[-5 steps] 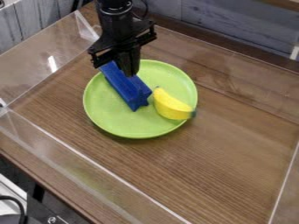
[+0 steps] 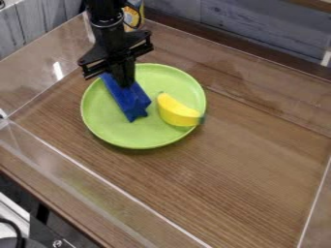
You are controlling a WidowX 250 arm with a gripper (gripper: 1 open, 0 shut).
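My gripper reaches down from the top left, its black fingers at the upper end of a blue block lying on a green plate. Whether the fingers are shut or touch the block is hard to tell. A yellow piece, shaped like a corn cob or banana, lies on the plate's right side.
The wooden table is bare to the right and front. Its edges and walls border the left and back. A small yellow object sits at the top behind the arm.
The plate, with the blue block and yellow piece on it, has shifted a little to the left, along with my gripper.
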